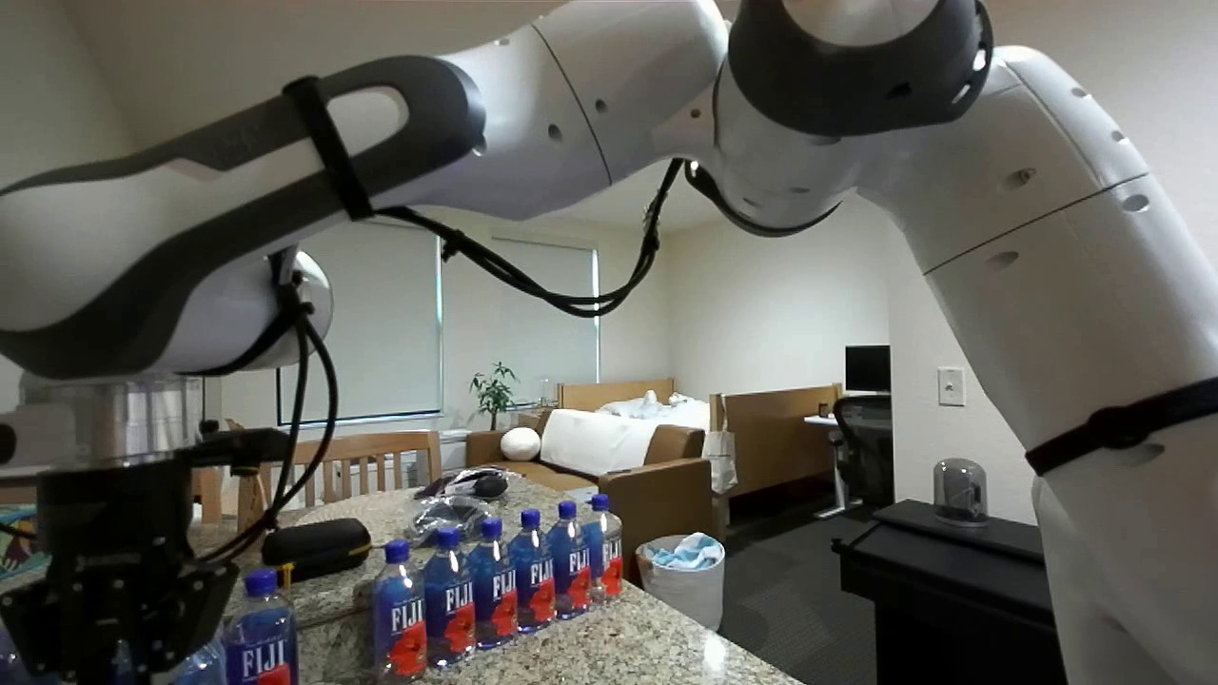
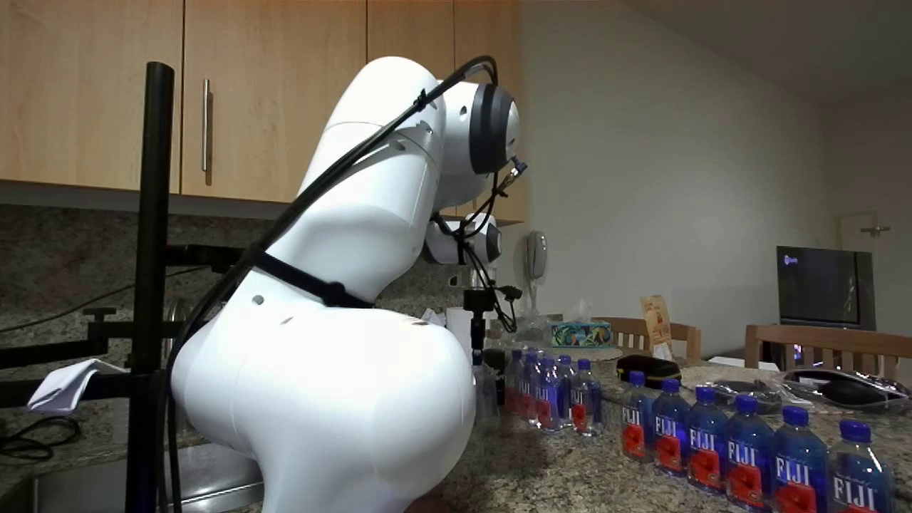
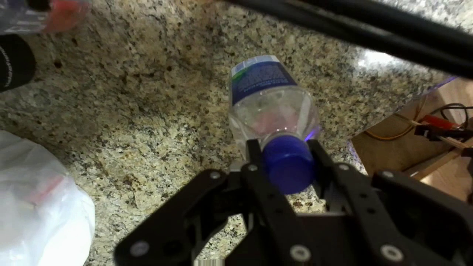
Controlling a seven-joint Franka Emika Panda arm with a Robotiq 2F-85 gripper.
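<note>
In the wrist view, a clear water bottle (image 3: 270, 111) with a blue label hangs or stands below the fingers, its base tilted away from the camera. My gripper is shut on its blue cap (image 3: 288, 166), one finger on each side. Exterior view 1 shows the gripper (image 1: 108, 651) at the lower left, its fingertips at the frame's bottom edge. From exterior view 2, the held bottle (image 2: 485, 393) appears beneath the wrist at the far part of the counter; whether its base touches the stone cannot be told.
A row of several FIJI bottles (image 1: 491, 588) lines the counter (image 1: 685, 645). More FIJI bottles (image 2: 547, 397) cluster right of the gripper in exterior view 2. In the wrist view, a white plastic bag (image 3: 44, 204) lies left, a black cylinder (image 3: 13, 62) beyond it; the counter's edge runs right.
</note>
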